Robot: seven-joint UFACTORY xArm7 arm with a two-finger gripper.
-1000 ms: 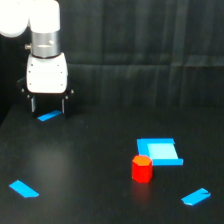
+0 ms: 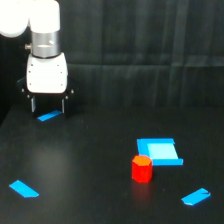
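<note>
My gripper (image 2: 48,104) hangs at the back left of the dark table, its two fingers spread wide. Nothing shows between them. A small flat blue piece (image 2: 49,115) lies on the table just below the gripper; whether the fingertips touch the table there, I cannot tell. A red block (image 2: 142,169) with a faceted outline stands right of centre. Behind it, partly covered by it, is a blue tray-like thing (image 2: 149,143) with a pale inside.
One blue piece (image 2: 24,189) lies at the front left and another blue piece (image 2: 196,197) at the front right. The middle of the table is clear. A dark curtain (image 2: 140,70) closes off the back.
</note>
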